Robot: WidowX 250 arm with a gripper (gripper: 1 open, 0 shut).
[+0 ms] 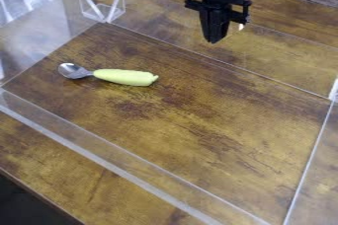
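Observation:
A spoon with a silver bowl and a pale yellow-green handle (126, 77) lies on the wooden surface at the left, inside clear plastic walls. My black gripper (214, 36) hangs at the top centre, near the back wall, well away from the spoon. It looks shut, with nothing visible between its fingers.
Low transparent walls (128, 158) surround the wooden work area (224, 130). Most of that area is bare. A white railing stands at the top left, and a dark bar lies behind the gripper.

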